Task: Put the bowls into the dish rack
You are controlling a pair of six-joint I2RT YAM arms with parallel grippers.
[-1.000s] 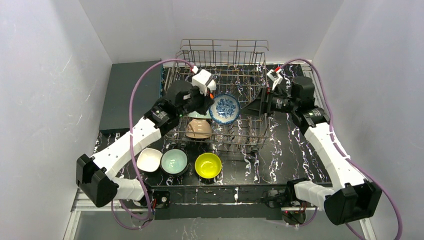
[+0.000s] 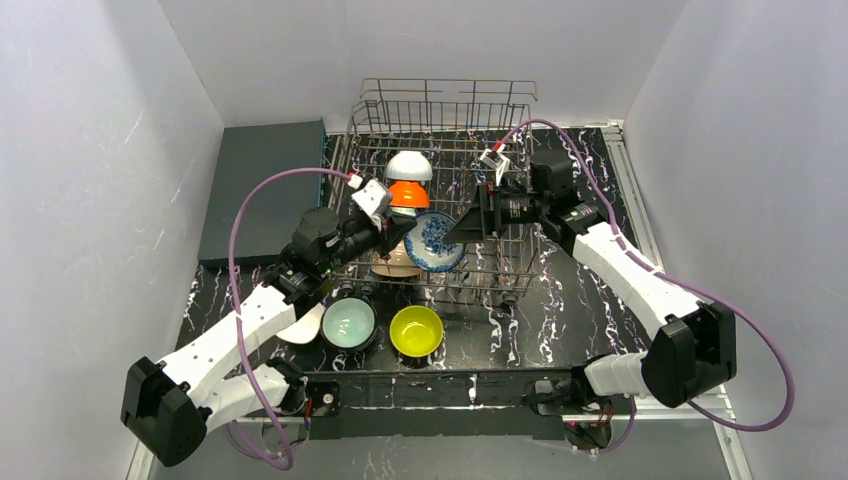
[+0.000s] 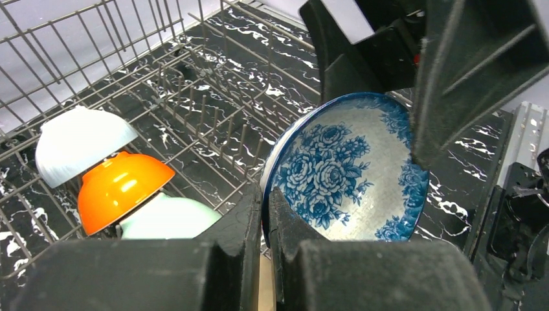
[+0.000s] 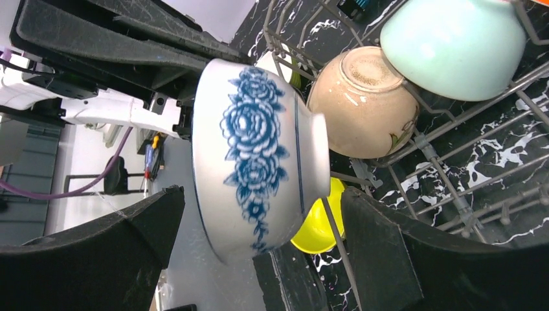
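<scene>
A blue-flowered bowl (image 2: 434,240) (image 3: 343,168) (image 4: 249,162) hangs tilted above the rack, its rim at my shut left gripper, which seems to pinch it. My right gripper is open around the bowl's far side, fingers apart from it. In the rack sit a white bowl (image 2: 409,163), an orange bowl (image 2: 408,192), a mint bowl (image 4: 453,45) and a beige bowl (image 4: 362,110).
In front of the rack (image 2: 450,81) lie a yellow bowl (image 2: 416,330), a pale green bowl (image 2: 348,322) and a white bowl (image 2: 298,328). A dark board (image 2: 250,190) is at the left; the right counter is clear.
Both arms and the flowered bowl have moved left, the bowl slightly down from where it was a second ago, uncovering the white and orange bowls in the top view.
</scene>
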